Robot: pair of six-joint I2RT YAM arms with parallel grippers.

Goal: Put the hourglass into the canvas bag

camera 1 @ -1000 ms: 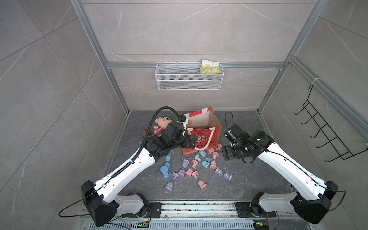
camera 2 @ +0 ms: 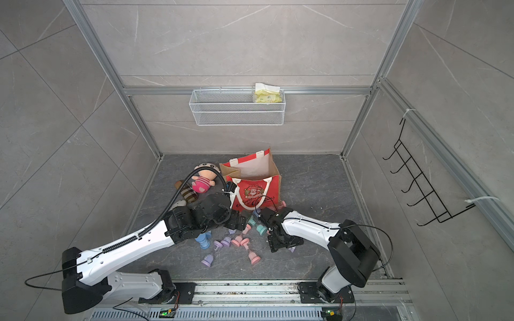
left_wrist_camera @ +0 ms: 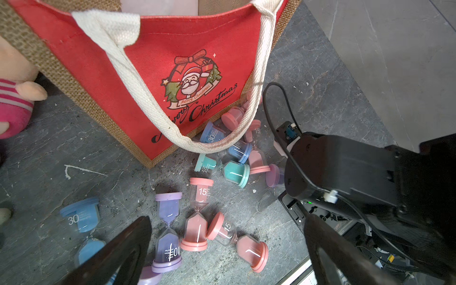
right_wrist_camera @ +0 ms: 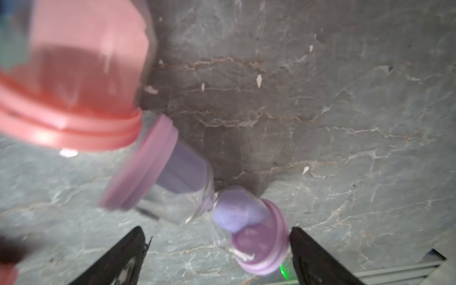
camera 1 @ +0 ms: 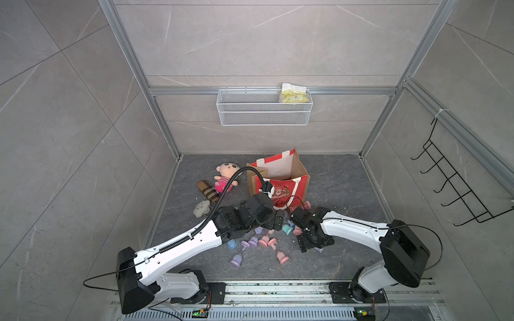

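A red canvas bag [camera 1: 281, 192] with white rope handles stands upright and open-topped on the floor. Several hourglasses lie in front of it, among them a purple one [right_wrist_camera: 187, 171], a green one [left_wrist_camera: 236, 173] and a pink one [left_wrist_camera: 196, 227]. My right gripper is open low above the purple hourglass; one of that hourglass's ends lies between its fingers, not gripped. High over the scattered hourglasses, just before the bag, my left gripper is open with nothing held.
To the bag's left lie a pink doll [camera 1: 227, 174], a striped brown roll [camera 1: 207, 188] and a grey plush [camera 1: 201, 208]. The right arm [left_wrist_camera: 351, 171] sits close beside the left gripper. Floor at the right is clear.
My right gripper has moved down and toward the front, from beside the bag to over the purple hourglass. The left gripper has shifted slightly right and forward.
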